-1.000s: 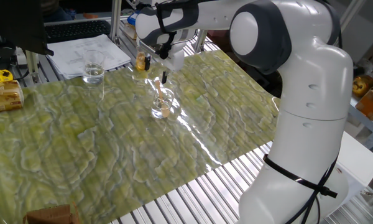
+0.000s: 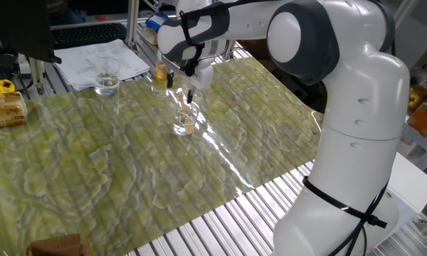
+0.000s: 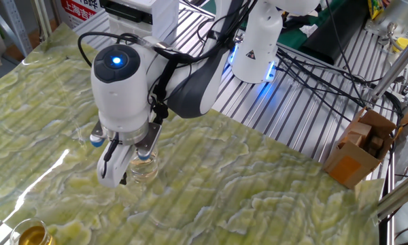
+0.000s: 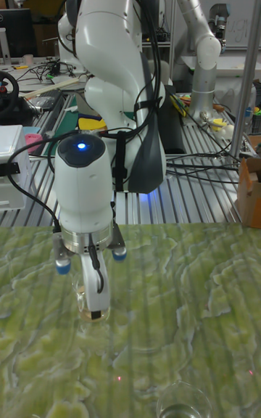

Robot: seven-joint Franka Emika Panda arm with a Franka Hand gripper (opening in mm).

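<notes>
A small clear glass beaker (image 2: 185, 126) stands on the green marbled mat (image 2: 220, 156), with a light wooden stick (image 2: 181, 102) leaning up out of it. My gripper (image 2: 180, 88) is open just above it, its two dark fingertips apart on either side of the stick's upper end. No contact with the stick can be made out. From the second exterior view, the beaker (image 3: 145, 167) is partly behind my gripper's hand. The third exterior view shows only a bit of the beaker (image 4: 83, 311) behind the hand, and the fingertips are mostly hidden there.
A taller clear cup of liquid (image 2: 107, 87) stands near white papers (image 2: 92, 65). A vessel of amber liquid (image 3: 34, 235) sits at the mat's far side from my base. A brown package (image 2: 5, 110) and an open cardboard box (image 3: 359, 146) stand at the edges. The mat's middle is clear.
My gripper has come down slightly toward the beaker and stick, its fingers still apart. The beaker, the stick and the other objects have stayed in place.
</notes>
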